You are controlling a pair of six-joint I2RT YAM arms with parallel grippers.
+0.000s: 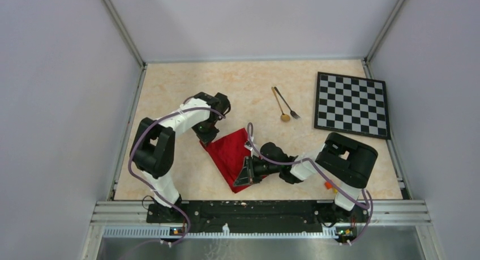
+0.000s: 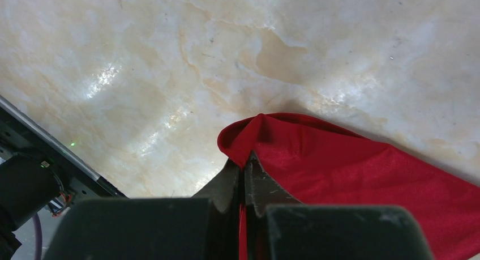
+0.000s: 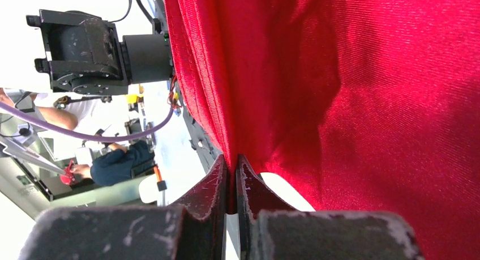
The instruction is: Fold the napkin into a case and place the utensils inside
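A red napkin (image 1: pixel 227 153) stretches between my two grippers at the front middle of the table. My left gripper (image 1: pixel 202 141) is shut on its left corner; in the left wrist view a small fold of red cloth (image 2: pixel 249 135) sticks out past the fingertips. Lower right, my right gripper (image 1: pixel 238 183) is shut on another edge, and the right wrist view has the cloth (image 3: pixel 226 130) running down between its fingers. Part of the napkin is hidden under the right arm. A gold-coloured spoon (image 1: pixel 285 117) and a dark fork (image 1: pixel 294 114) lie side by side, away from both grippers.
A black-and-white checkered board (image 1: pixel 351 104) lies at the right back. Small coloured blocks (image 1: pixel 328 185) sit near the right arm's base. The back left of the table is bare.
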